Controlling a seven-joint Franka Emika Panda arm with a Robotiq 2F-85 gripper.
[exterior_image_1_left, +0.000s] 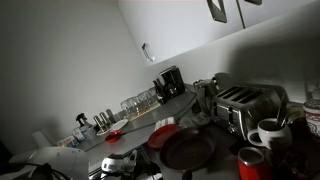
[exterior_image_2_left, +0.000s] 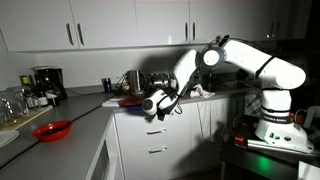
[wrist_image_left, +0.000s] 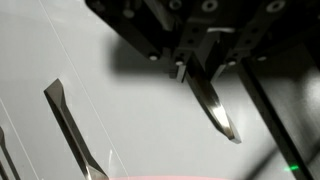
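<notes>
In the wrist view my gripper is shut on a metal drawer handle, which sticks out below the fingers against a white front. Another metal handle lies to the left on the same white surface, clear of the gripper. Seen from exterior view 2, the gripper is at the upper part of the white drawer fronts, just below the counter. The arm hides much of the contact there, and whether the drawer stands out from the cabinet I cannot tell.
On the counter above are a dark frying pan, a toaster, a white mug and a red can. A red bowl sits on the left-hand counter. Open floor lies in front of the drawers.
</notes>
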